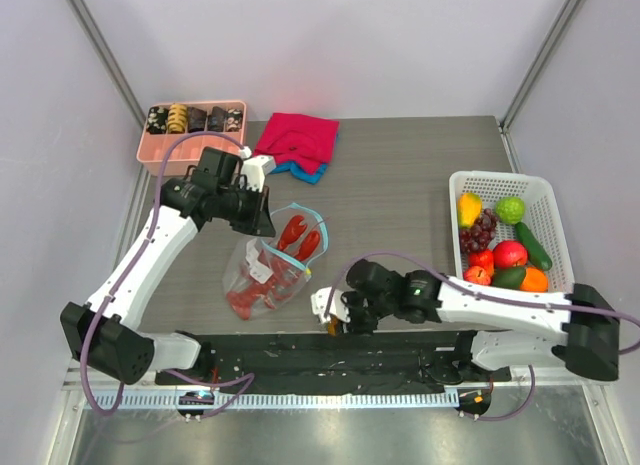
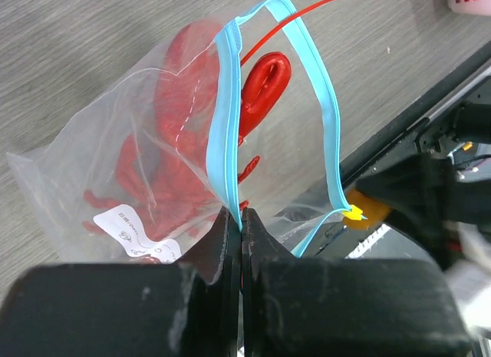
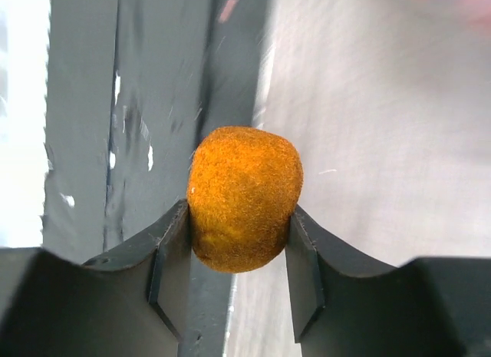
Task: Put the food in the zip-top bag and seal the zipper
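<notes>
The clear zip bag with a blue zipper lies on the table, red lobster and crayfish pieces inside. My left gripper is shut on the bag's zipper edge, holding the mouth up and partly spread. My right gripper is low at the front table edge, right of the bag, with an orange-brown round food piece between its fingertips; it also shows at the right of the left wrist view.
A white basket of fruit and vegetables stands at right. A pink bin and folded red and blue cloths are at the back left. The centre of the table is clear.
</notes>
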